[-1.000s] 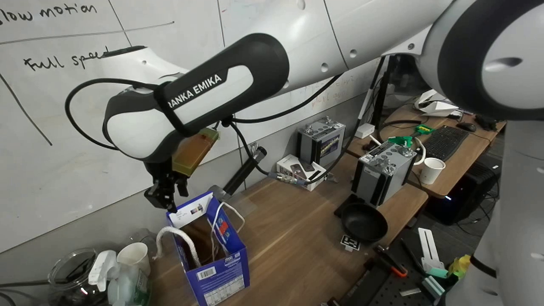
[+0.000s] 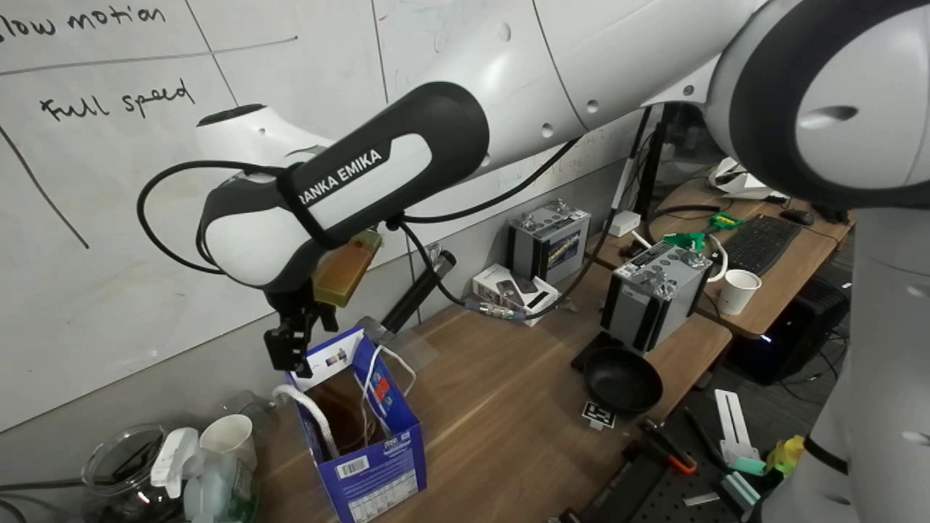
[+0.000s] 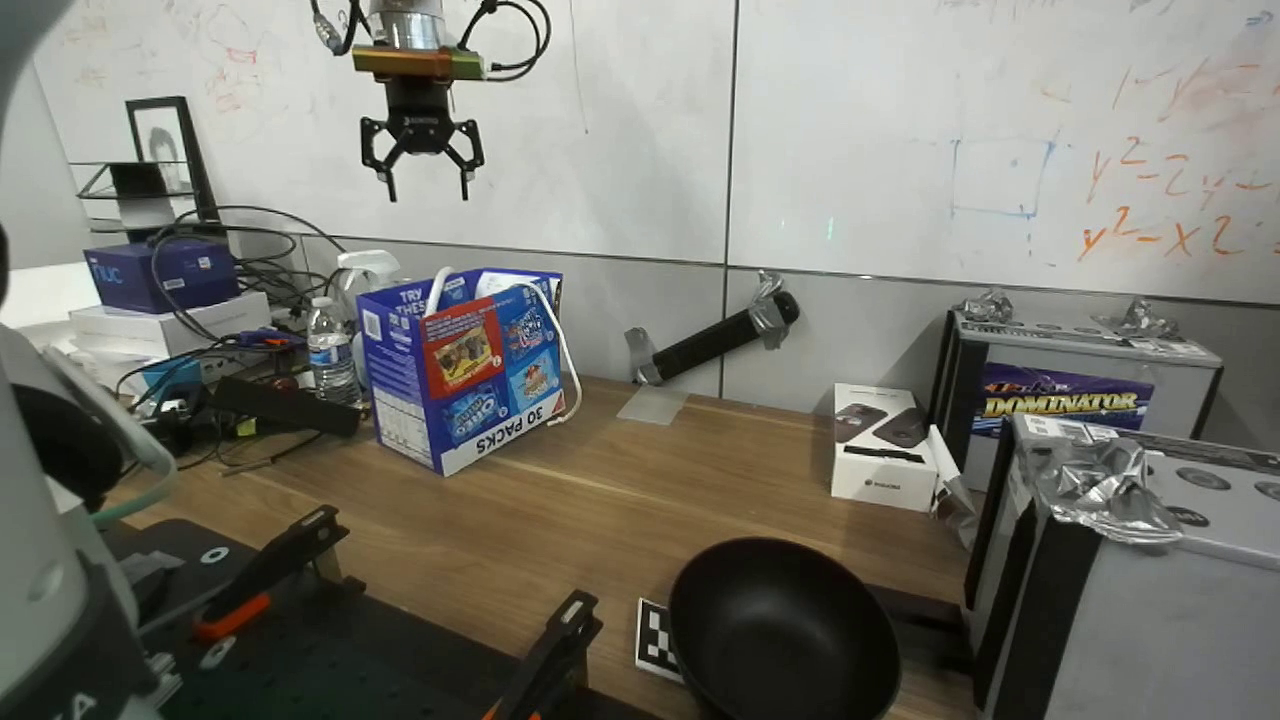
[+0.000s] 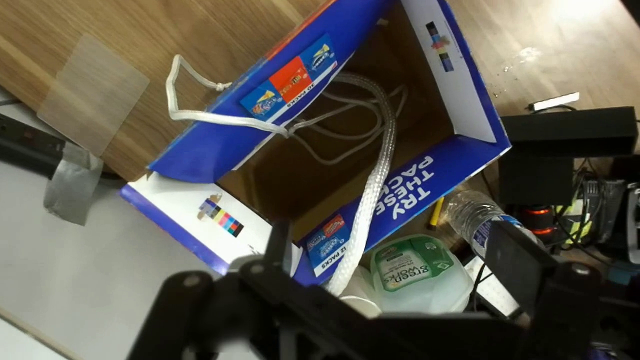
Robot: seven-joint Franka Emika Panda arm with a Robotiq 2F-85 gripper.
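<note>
Wide open and empty, my gripper (image 3: 428, 196) hangs in the air above the blue snack box (image 3: 402, 414), clear of it. The box stands upright on the table with its top flaps spread. A thick white rope (image 4: 367, 210) lies partly inside the box and comes out over one wall. A thinner white cord (image 4: 237, 120) loops over the opposite wall, its other part coiled on the box floor. In the wrist view the dark fingers (image 4: 520, 264) stand far apart at the lower edge, and the rope passes between them, lower down.
Beside the box stand a spray bottle (image 2: 205, 488), a paper cup (image 2: 231, 440), a glass pot (image 2: 122, 471) and a water bottle (image 3: 332, 354). A black pan (image 3: 786, 636) sits at the front right, near the batteries (image 3: 1140, 576). The table's middle is free.
My arm has moved slightly right and lower in exterior view 1. The white rope's outer end, which hung down outside the box, now appears shorter there. The box has not moved.
</note>
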